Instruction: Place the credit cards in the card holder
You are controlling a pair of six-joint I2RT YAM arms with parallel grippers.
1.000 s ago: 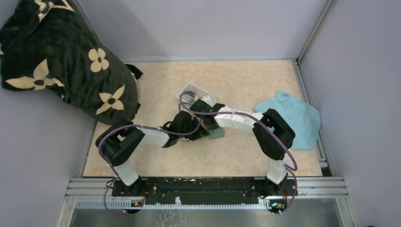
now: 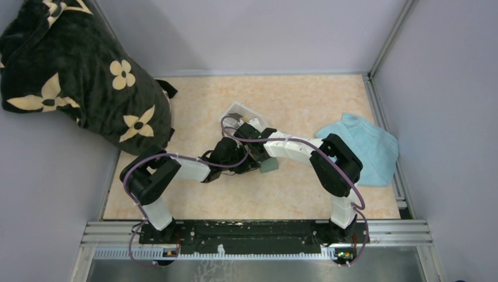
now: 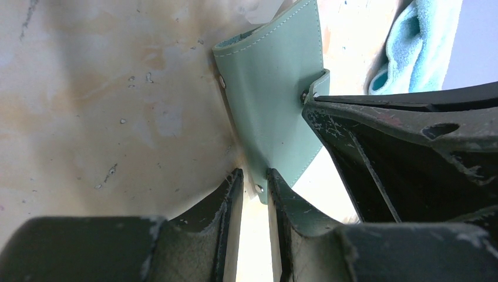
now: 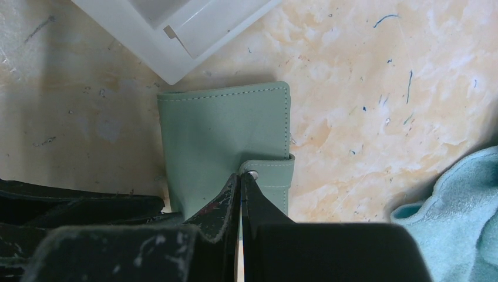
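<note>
A green card holder lies on the table, its strap fastened by a snap. In the left wrist view the same green card holder shows one rounded, slightly gaping side. My right gripper is shut at the snap end of the strap; nothing else shows between its fingers. My left gripper stands open by a small gap at the holder's lower corner, and nothing clearly sits between its fingertips. No credit cards can be made out. From above, both arms hide most of the holder.
A white tray stands close behind the holder; from above, some items show in it. A light blue towel lies at the right, a dark patterned cushion at the left. The front of the table is clear.
The right arm has shifted very slightly to the left. The left arm, the holder and the tray look practically unchanged.
</note>
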